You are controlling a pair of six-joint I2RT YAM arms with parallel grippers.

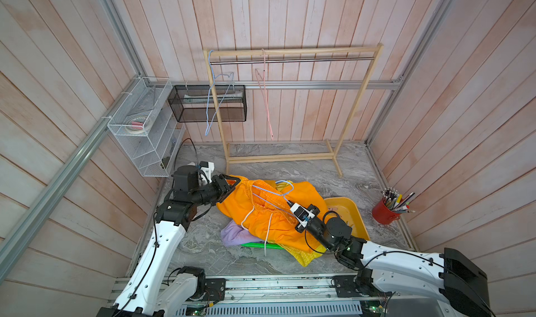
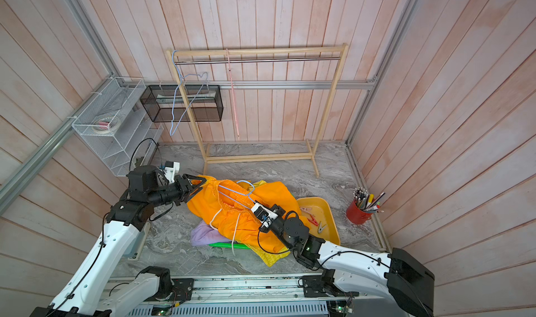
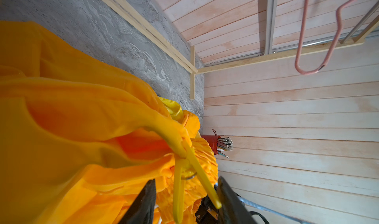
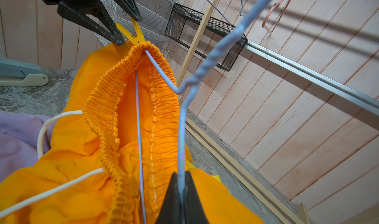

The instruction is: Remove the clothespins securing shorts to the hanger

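Orange shorts (image 1: 262, 208) lie heaped on the table, and their gathered waistband (image 4: 152, 105) is spread toward the right wrist camera. A blue wire hanger (image 4: 163, 74) runs into the waistband. My right gripper is shut on the hanger's thin wire. At the waistband's far end a yellow clothespin (image 4: 139, 36) clips the cloth by the wire, its two legs pointing toward my left gripper. That gripper stands open, its fingertips around the legs. In the left wrist view, the yellow clothespin (image 3: 185, 176) shows between the parted fingers. Any second clothespin is hidden.
A yellow tray (image 2: 330, 222) with several clothespins stands right of the shorts, partly behind my right arm. A red pen cup (image 1: 384, 212) is farther right. Behind rises a wooden rack (image 1: 296, 51) with hangers. Purple cloth (image 1: 237, 234) lies under the shorts.
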